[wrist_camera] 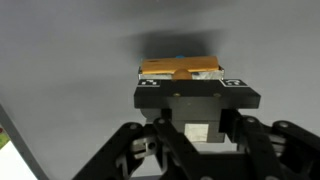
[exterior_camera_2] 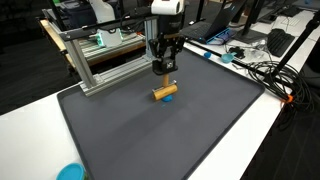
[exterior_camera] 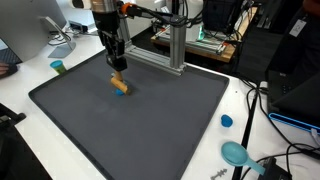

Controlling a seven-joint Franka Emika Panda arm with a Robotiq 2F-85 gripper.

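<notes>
My gripper (exterior_camera: 116, 69) is shut on the upright handle of a wooden mallet (exterior_camera_2: 165, 93), whose cylindrical head hangs at the bottom. Just beneath and beside the head is a small blue object (exterior_camera_2: 168, 99) on the dark mat; it is partly hidden, and I cannot tell whether the head touches it. From above, in the wrist view, the mallet's head (wrist_camera: 180, 66) shows as a tan bar beyond the black fingertips, with the round handle end close to them.
The dark mat (exterior_camera: 145, 125) is mostly bare around the mallet. At its far edge stands a silver metal frame (exterior_camera: 160, 54). A green cup (exterior_camera: 58, 67) is at the back left, and a teal scoop (exterior_camera: 238, 155) and a blue lump (exterior_camera: 226, 121) lie off the right side.
</notes>
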